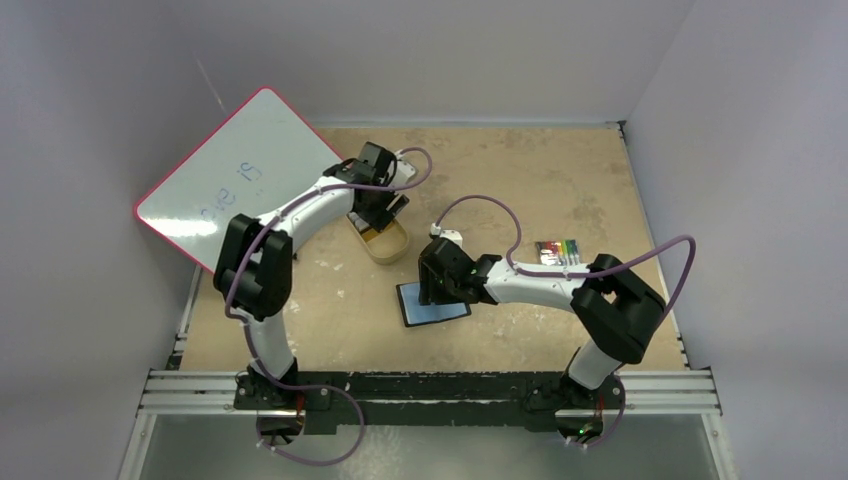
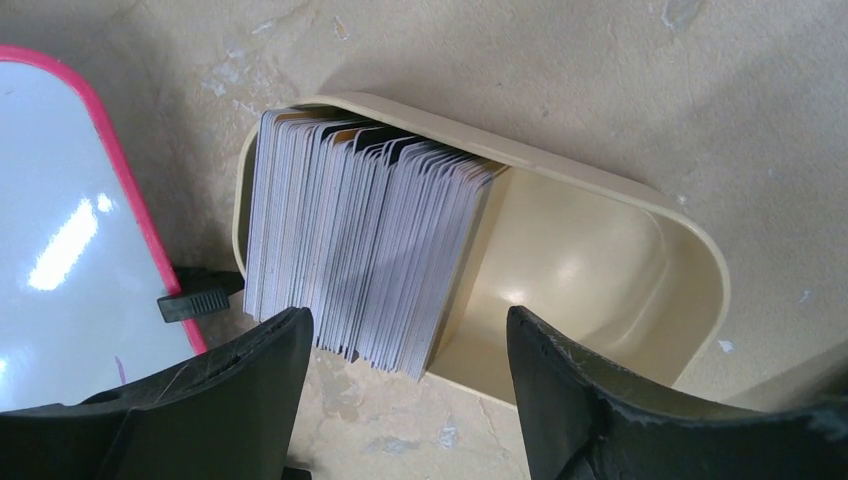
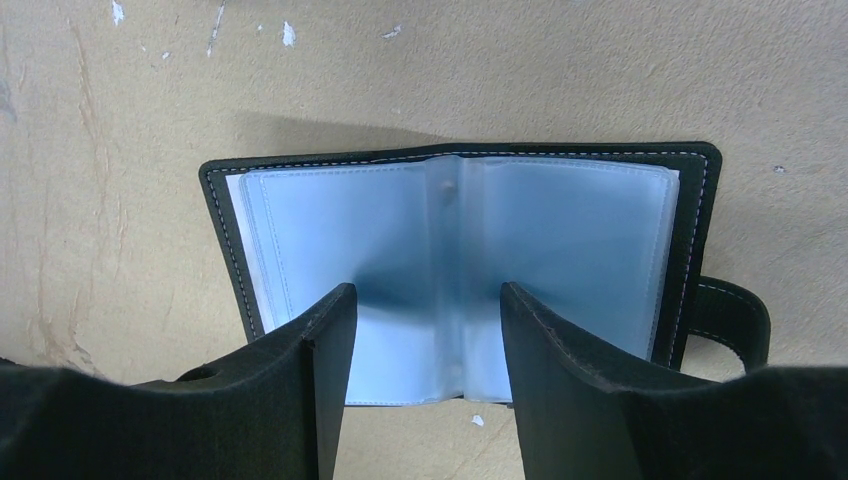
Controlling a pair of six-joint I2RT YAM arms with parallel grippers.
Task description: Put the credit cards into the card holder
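A row of white-edged cards (image 2: 370,240) stands packed in one end of a beige oval tray (image 2: 600,195); the tray's other end is empty. Over the tray is my left gripper, its fingers wide apart with no card between them. From above, the left gripper (image 1: 385,218) covers part of the cards. The card holder (image 3: 560,250) lies spread open on the table, its clear bluish sleeves (image 3: 345,230) facing up inside a black stitched cover. Above its far side my right gripper stands open and empty.
A whiteboard (image 1: 245,165) with a pink rim leans at the left, close to the tray. A packet of coloured pens (image 1: 558,252) lies right of centre. The table's (image 1: 510,165) back right is clear.
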